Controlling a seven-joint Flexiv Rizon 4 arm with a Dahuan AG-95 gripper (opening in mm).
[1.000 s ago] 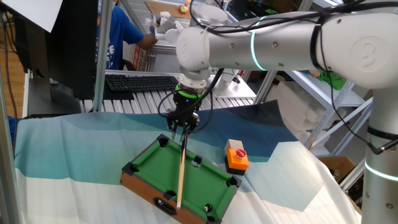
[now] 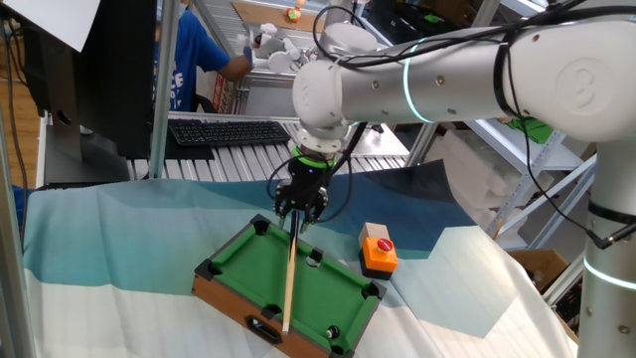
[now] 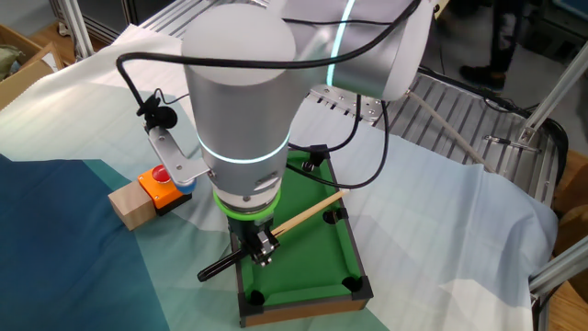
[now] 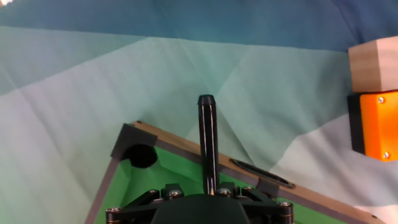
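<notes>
A small pool table (image 2: 238,278) with green felt and wooden sides lies on the cloth. Across it rests a cue (image 2: 290,283), its pale shaft over the felt and its black butt (image 4: 208,134) sticking out past the rail in the wrist view. My gripper (image 2: 294,218) points down over that rail, at the cue's dark end. Its fingers appear apart, one on either side of the butt, with a gap beside it in the wrist view. The lower parts of the fingers are hidden there. A dark ball (image 2: 333,332) sits near a corner pocket.
An orange box with a red button (image 2: 379,256) and a wooden block (image 2: 374,232) stand beside the pool table. A keyboard (image 2: 227,132) and a monitor are behind, where a person in blue sits. Cloth left of the pool table is clear.
My gripper has shifted slightly right and come down around the cue's dark end. The cue and pool table have stayed put.
</notes>
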